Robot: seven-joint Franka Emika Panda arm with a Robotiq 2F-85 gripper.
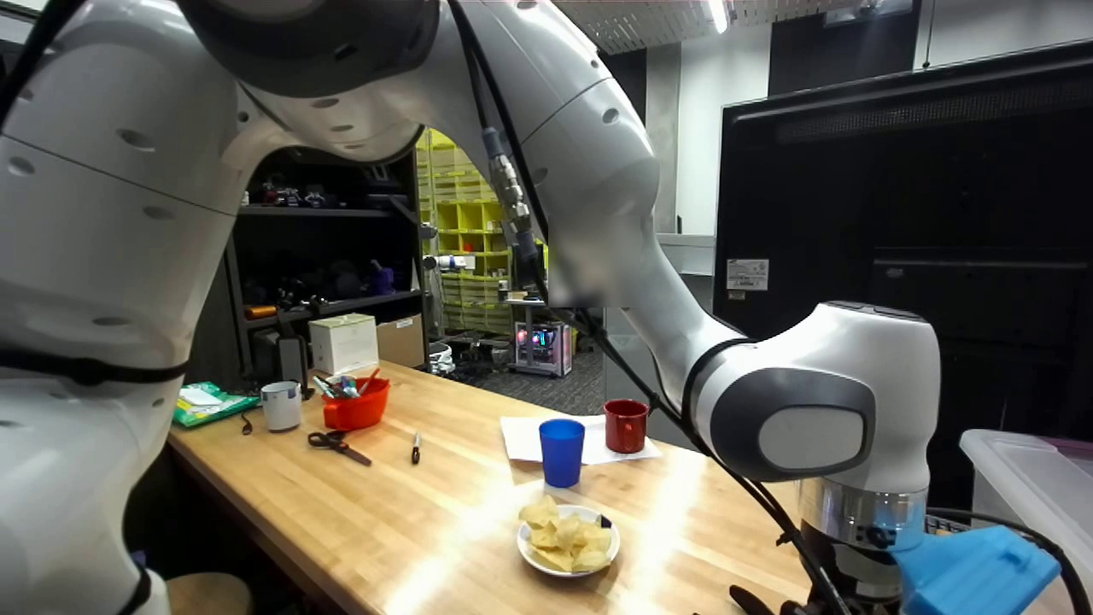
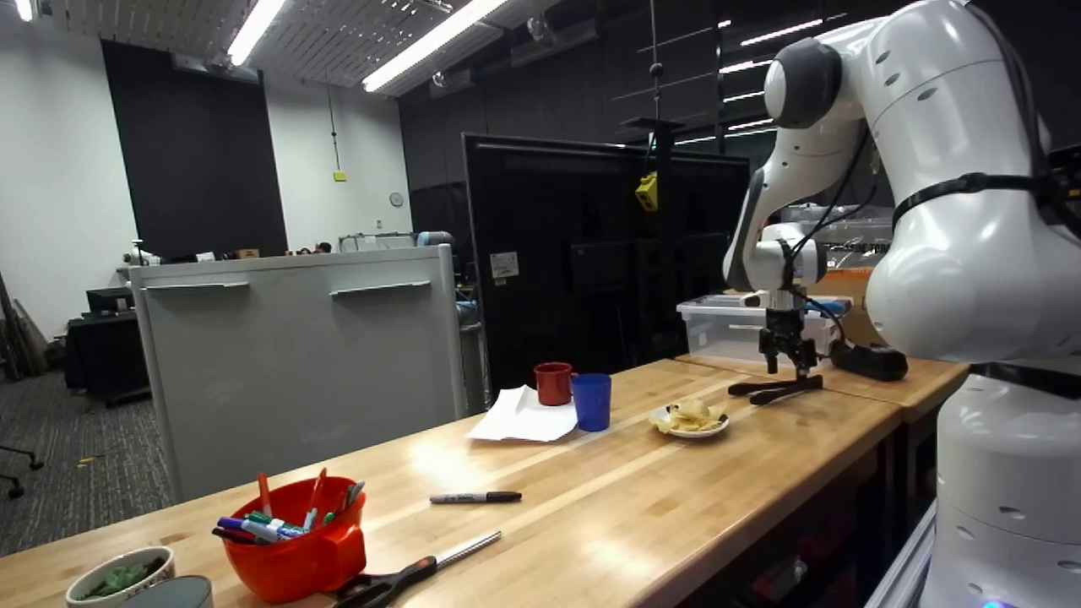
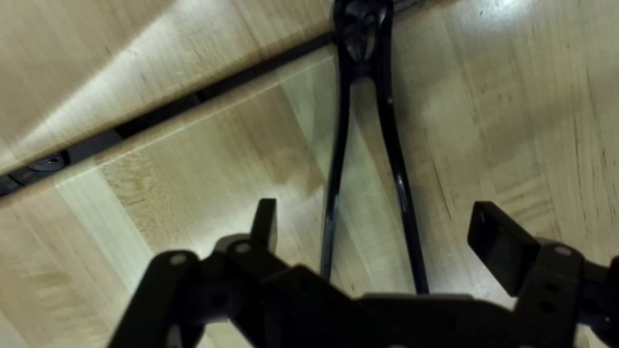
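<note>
In the wrist view, black tongs (image 3: 360, 75) lie on the wooden table, their two long arms running down between my fingers. My gripper is open, one finger (image 3: 265, 223) well left of the tongs and the other finger (image 3: 499, 246) well right. The lower end of the tongs is hidden behind the gripper body. Exterior view 2 has the gripper (image 2: 788, 363) pointing down, low over the tongs (image 2: 778, 389) at the far end of the table. In exterior view 1 only a dark tip of the tongs (image 1: 750, 600) shows at the bottom edge.
Left of the tongs in exterior view 2 sits a plate of chips (image 2: 694, 417), then a blue cup (image 2: 592, 401) and a red mug (image 2: 553, 383) by white paper. A clear bin (image 2: 725, 329) stands behind the gripper. A seam (image 3: 156, 119) crosses the tabletop.
</note>
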